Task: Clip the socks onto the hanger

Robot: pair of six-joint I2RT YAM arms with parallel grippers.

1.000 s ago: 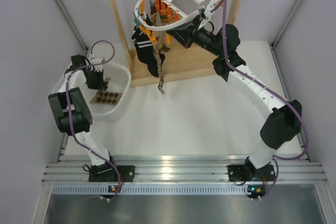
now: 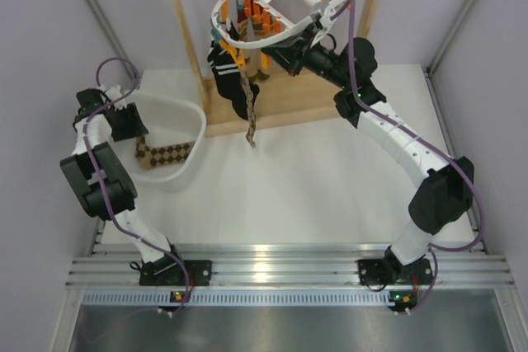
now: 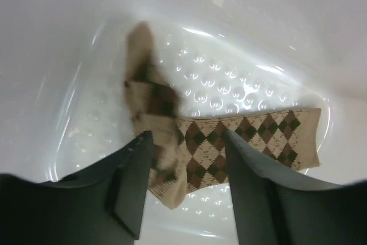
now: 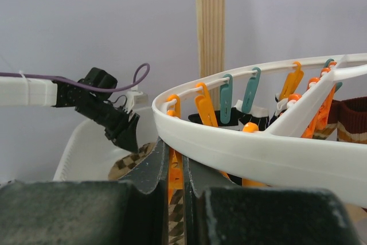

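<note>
A brown argyle sock [image 3: 252,142] lies folded across the floor of the white bin [image 2: 202,121]; its left part is blurred and bent upward. Over it, my left gripper has its fingers apart, with sock showing in the gap beyond them and nothing visibly pinched. On the right, my right gripper is shut at the rim of the white hanger [image 4: 229,144]; its fingertips are partly hidden by the rim. Another argyle sock [image 2: 250,113] hangs down from an orange clip [image 2: 240,57] at the hanger's near left.
Black striped socks [image 2: 227,76] hang at the hanger's left, with more socks behind. Orange and teal clips [image 4: 226,98] line the rim. A wooden frame [image 2: 186,18] stands behind. The white table [image 2: 305,187] is clear in the middle.
My left gripper has moved left across the bin. The sock there has shifted left too, and more of it now shows. The right arm and hanger stay put.
</note>
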